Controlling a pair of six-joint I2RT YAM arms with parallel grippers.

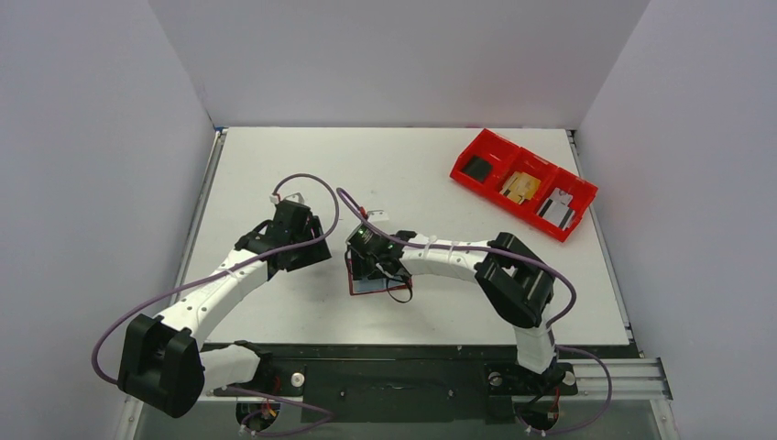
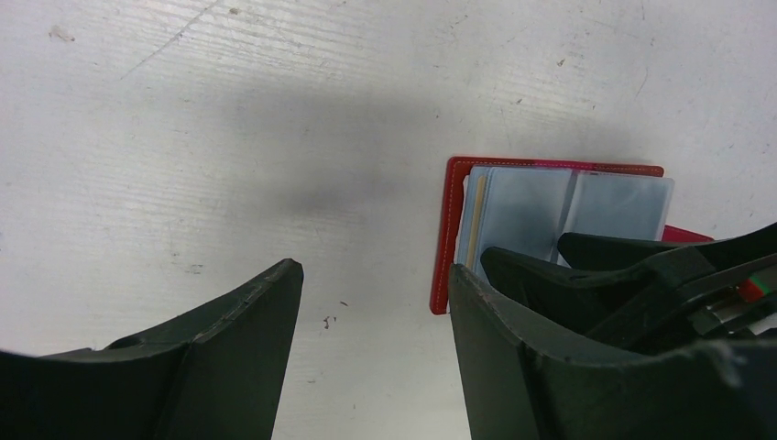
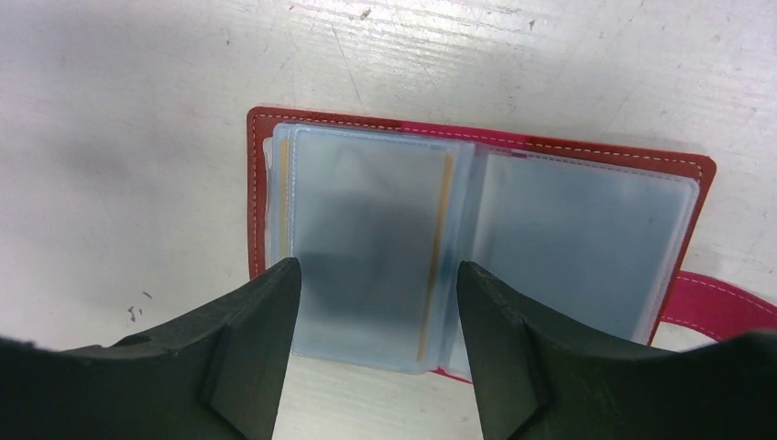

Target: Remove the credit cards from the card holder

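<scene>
The card holder [image 3: 476, 137] lies opened flat on the table, with a dark red border, a pink strap and two clear plastic pocket leaves. Yellowish strips [image 3: 434, 257] show through its left leaf; I cannot tell how many cards are inside. Over that left leaf my right gripper stands open, nothing gripped between its fingers. My left gripper is also open and empty, above bare table to the left of the holder. In the top view the right arm hides most of the card holder [image 1: 368, 286].
A red bin [image 1: 476, 188] with three compartments stands at the back right; it holds a dark item [image 1: 477, 168], yellow cards [image 1: 520, 187] and whitish cards [image 1: 556, 209]. The right gripper crowds the space beside the left one. Behind the arms, the table [image 1: 366, 160] is bare except for the red bin.
</scene>
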